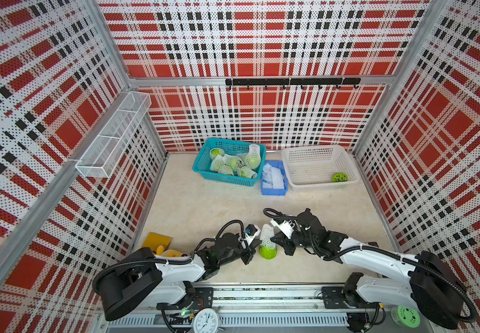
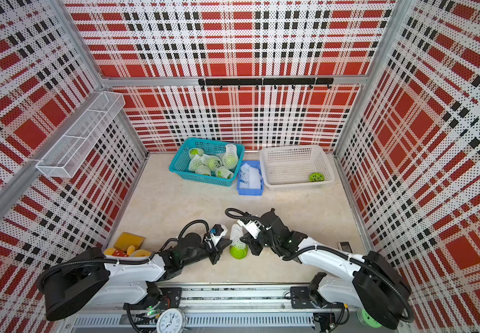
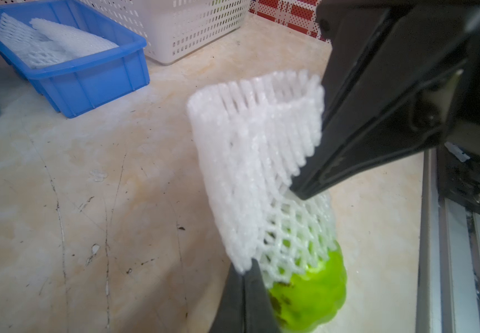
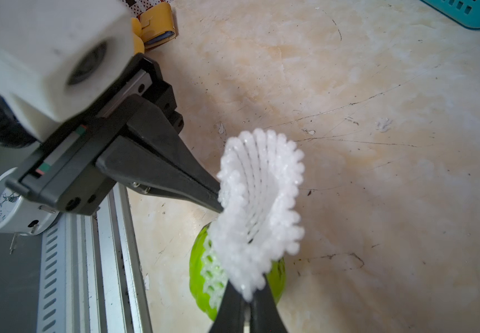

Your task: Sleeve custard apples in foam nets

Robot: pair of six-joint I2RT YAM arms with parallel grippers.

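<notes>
A white foam net (image 3: pixel 256 144) covers the upper part of a green custard apple (image 3: pixel 312 299) on the table, whose lower part is bare. The net's far end stands up as an open, empty tube. From the left, my left gripper (image 1: pixel 255 242) is shut on one side of the net, a fold of foam at its fingertips (image 3: pixel 254 272). Opposite it, my right gripper is shut on the net's other side. The apple (image 1: pixel 267 252) sits between both grippers near the table's front, partly hidden by net and fingers in the wrist views.
At the back, a teal basket (image 1: pixel 207 173) holds several netted apples, a blue tray (image 1: pixel 273 192) holds loose nets, and a white basket (image 1: pixel 306 184) holds one bare apple (image 1: pixel 339 177). A yellow object (image 1: pixel 156 241) lies at left. The table's middle is clear.
</notes>
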